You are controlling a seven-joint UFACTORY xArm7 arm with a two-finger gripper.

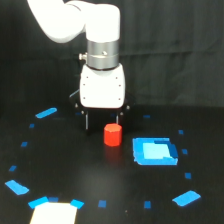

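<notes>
A small red block (pixel 112 135) stands on the black table near the middle of the camera view. My white gripper (pixel 102 124) points down just behind and slightly left of it. Its thin dark fingers show faintly against the dark background and appear spread apart, wider than the block. Whether either finger touches the block is too dark to tell. To the right of the block lies a blue square (pixel 139 159) with a pale patch (pixel 156 151) inside it.
Blue tape strips lie at the left (pixel 17 187), back left (pixel 46 113) and front right (pixel 186 198). Small blue marks dot the table. A pale object (pixel 53 213) sits at the front left edge. The left middle is free.
</notes>
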